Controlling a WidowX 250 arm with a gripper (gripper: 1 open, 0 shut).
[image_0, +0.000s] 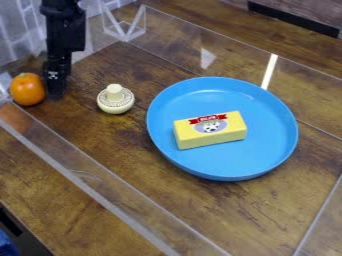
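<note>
My black gripper (56, 66) hangs at the upper left, its fingers open and low, just above and beside an orange fruit (27, 88). To its right stands a white mushroom-like object (115, 99). A blue plate (222, 99) at the right holds a yellow box (210, 128) with a red label.
The wooden table (134, 190) is clear along the front and at the back. Transparent walls border the workspace on the left and along the near right. A thin white reflection shows on the transparent wall behind the plate.
</note>
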